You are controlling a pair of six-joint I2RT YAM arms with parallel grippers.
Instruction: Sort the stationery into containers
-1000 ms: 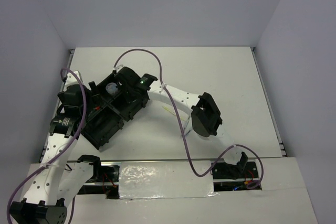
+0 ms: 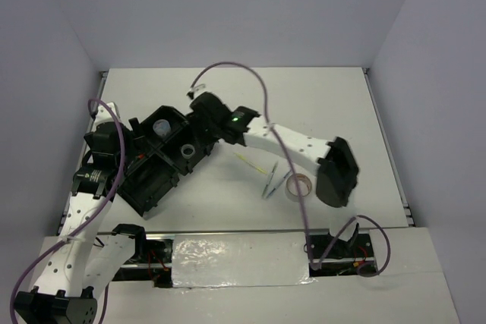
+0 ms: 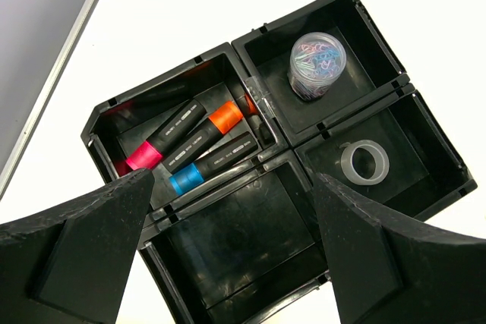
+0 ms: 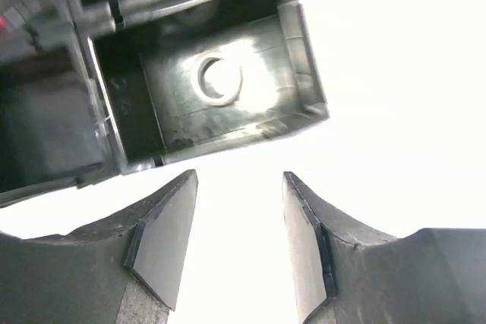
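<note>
A clear tape roll (image 3: 349,163) lies flat in the right compartment of the black four-part container (image 3: 277,138). Beside it, the far compartment holds a tub of colored paper clips (image 3: 317,64). Pink, orange and blue markers (image 3: 201,140) fill the left compartment; the near one is empty. My left gripper hangs open over the container, nothing between its fingers. Just outside the container's edge, my right gripper is open and empty, its view blurred. On the table lie a yellow pencil-like item (image 2: 249,163), two pens (image 2: 271,178) and a brown tape roll (image 2: 299,186).
The right arm (image 2: 285,142) reaches across the table above the loose items. Free white tabletop (image 2: 319,100) stretches behind and right of it. Grey walls (image 2: 433,96) stand at the sides and back.
My right gripper has moved away from the right compartment, and the clear tape roll in it has come into view. The right arm has moved to the right. My left arm has barely moved.
</note>
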